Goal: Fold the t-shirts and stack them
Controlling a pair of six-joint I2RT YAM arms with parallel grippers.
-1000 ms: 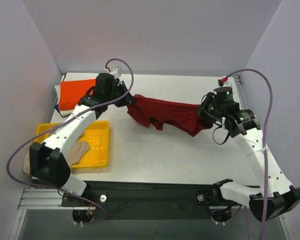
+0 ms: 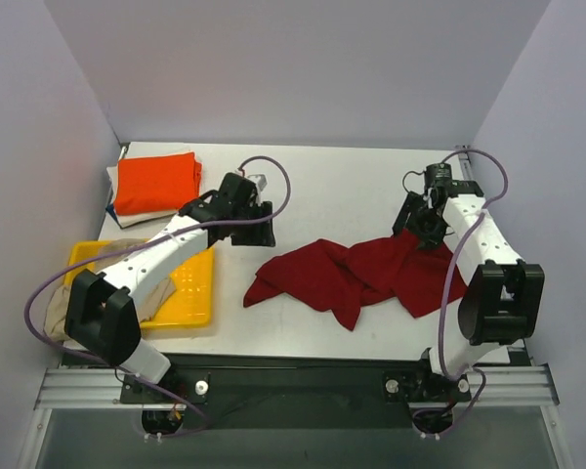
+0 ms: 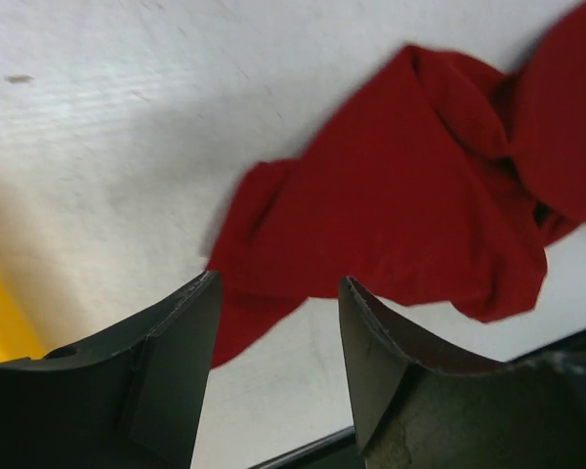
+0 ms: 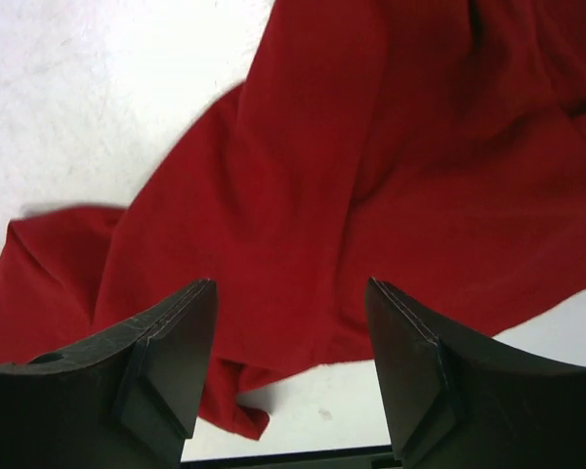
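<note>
A dark red T-shirt (image 2: pixel 342 274) lies crumpled and spread across the middle and right of the white table. My left gripper (image 2: pixel 259 225) hangs open above the table just left of the shirt; in the left wrist view the shirt (image 3: pixel 400 205) lies beyond its open fingers (image 3: pixel 171 362). My right gripper (image 2: pixel 420 225) is over the shirt's right part; the right wrist view shows it open, with the red cloth (image 4: pixel 264 234) below.
A stack with an orange folded shirt (image 2: pixel 156 181) on top sits at the back left. A yellow basket (image 2: pixel 190 283) with beige cloth stands at front left. The back middle of the table (image 2: pixel 332 186) is clear.
The red shirt was held raised between my grippers; it now lies on the table, released. Both arms have moved, the right one inward from the front right.
</note>
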